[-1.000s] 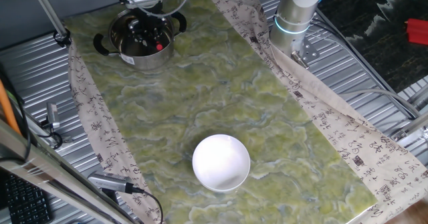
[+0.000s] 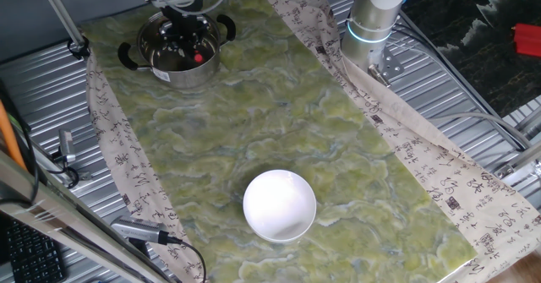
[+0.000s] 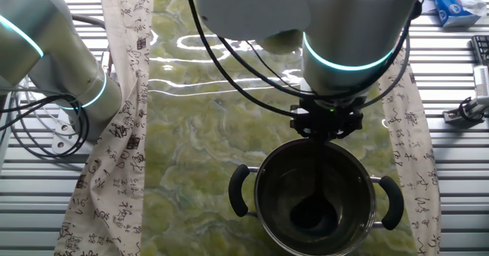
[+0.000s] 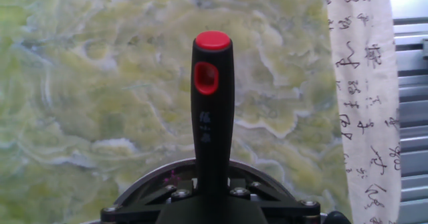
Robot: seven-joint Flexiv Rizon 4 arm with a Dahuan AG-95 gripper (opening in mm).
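A black ladle (image 4: 212, 127) with a red tip and a red-rimmed hanging hole has its handle standing out between the fingers of my gripper, which appears shut on it. In exterior view 2 the ladle's dark head (image 3: 313, 214) shows inside a steel pot (image 3: 263, 221) with two black side handles. The gripper (image 3: 327, 122) is at the pot's rim in that view, by the side nearer the arm. A white bowl (image 2: 280, 205), which looks empty, rests on the green marbled tabletop. The fingertips themselves are hidden.
Between pot and bowl the green tabletop (image 2: 245, 131) is clear. Patterned cloth (image 2: 406, 135) runs along its edges. My arm's base (image 2: 369, 34) stands beyond the right edge, and a small camera-like device (image 2: 139, 231) lies at the left edge.
Over the last second the gripper and the ladle's red tip have shifted slightly left in exterior view 1. Pot and bowl have stayed in place.
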